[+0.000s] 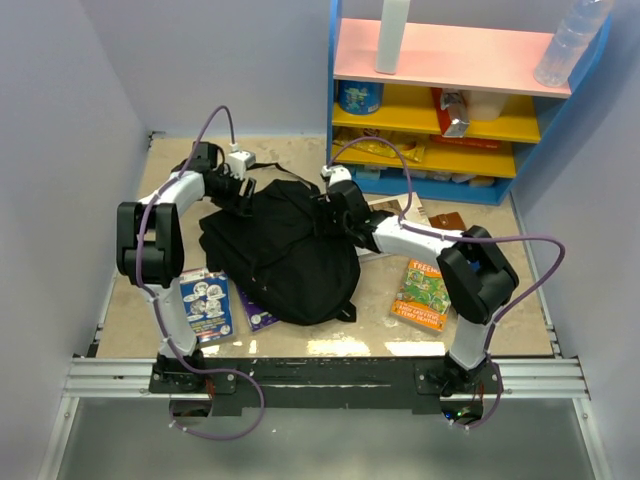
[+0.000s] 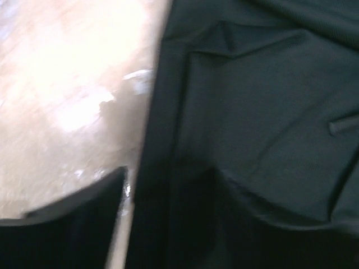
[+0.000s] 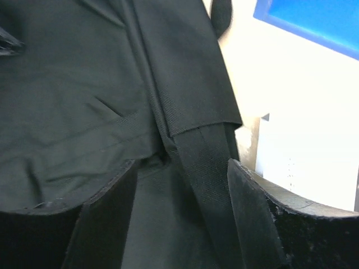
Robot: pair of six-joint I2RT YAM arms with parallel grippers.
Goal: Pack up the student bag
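The black bag [image 1: 280, 270] lies flattened in the middle of the floor. My left gripper [image 1: 240, 200] is over its upper left edge; in the left wrist view its blurred fingers straddle the fabric edge [image 2: 162, 112], parted. My right gripper [image 1: 328, 215] is over the bag's upper right side, its fingers [image 3: 101, 224] apart around a folded strip of fabric [image 3: 202, 168]. Whether either touches the cloth is unclear.
Books lie at left [image 1: 204, 305] and right [image 1: 420, 300], with a pale book [image 3: 303, 157] and brown wallet [image 1: 447, 220] near the blue shelf [image 1: 370, 183]. Bottles stand on its top.
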